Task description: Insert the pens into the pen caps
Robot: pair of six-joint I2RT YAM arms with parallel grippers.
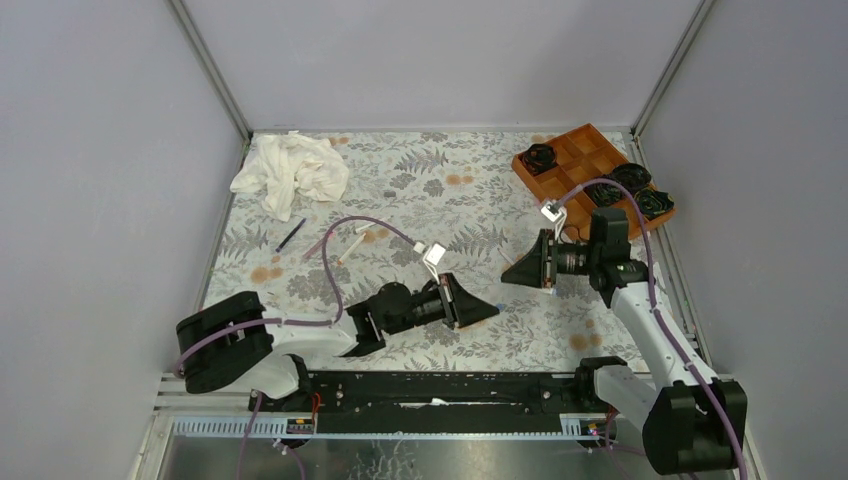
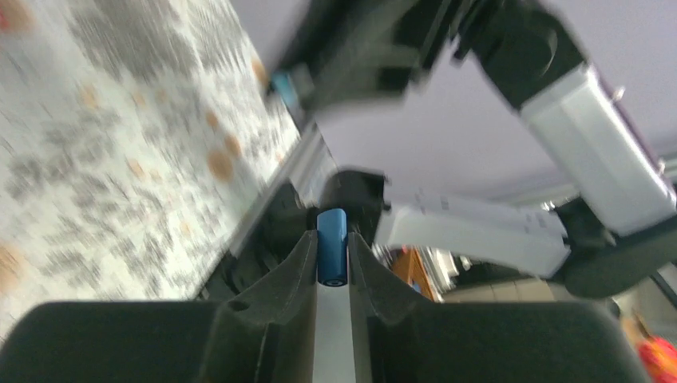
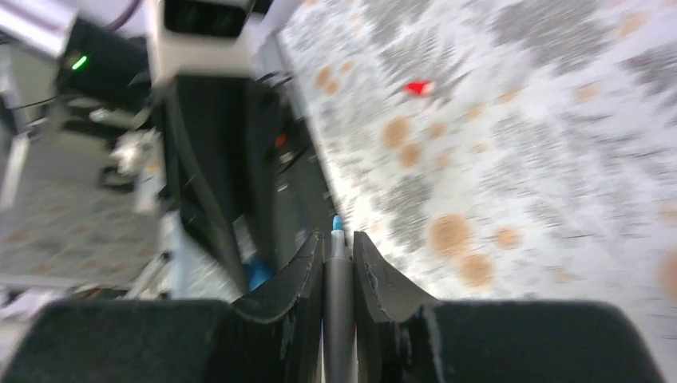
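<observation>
My left gripper [image 1: 478,312] has a blue pen cap [image 2: 332,238] between its fingertips, showing blue in the top view too. My right gripper [image 1: 513,272] is shut on a grey-white pen [image 3: 339,311] with a small blue tip [image 3: 338,223]. The two grippers are apart, the right one higher in the top view. A dark pen [image 1: 290,236], a pink pen [image 1: 319,244] and white pens [image 1: 351,249] lie on the left of the patterned table. A small red piece [image 3: 417,87] lies blurred in the right wrist view.
A white cloth [image 1: 285,170] lies at the back left. A wooden compartment tray [image 1: 580,150] with dark coiled items stands at the back right. The middle of the table [image 1: 430,190] is mostly clear.
</observation>
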